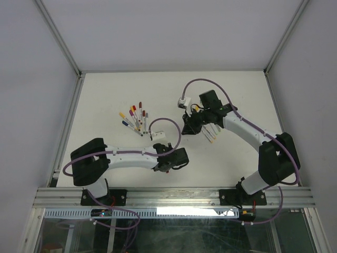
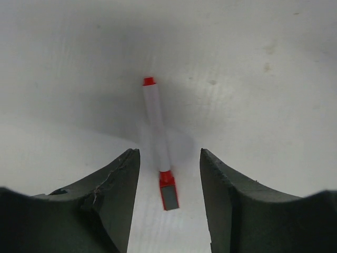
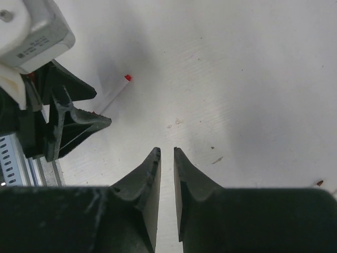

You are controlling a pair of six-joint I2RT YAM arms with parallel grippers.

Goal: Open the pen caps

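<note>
A white pen with a red tip and red-and-grey cap (image 2: 158,126) lies alone near the table's front middle. My left gripper hangs just over it, fingers apart on either side of the pen near its capped end. In the top view the left gripper (image 1: 169,158) hides most of that pen. My right gripper is higher up and to the right of the pen, fingertips a little apart with nothing between them; in the right wrist view the pen's red end (image 3: 127,77) shows beside the left gripper.
A group of several coloured pens (image 1: 136,125) lies at the left back. More pens (image 1: 209,134) lie to the right, partly under the right arm. The table's front edge runs close below the left gripper; the middle back is clear.
</note>
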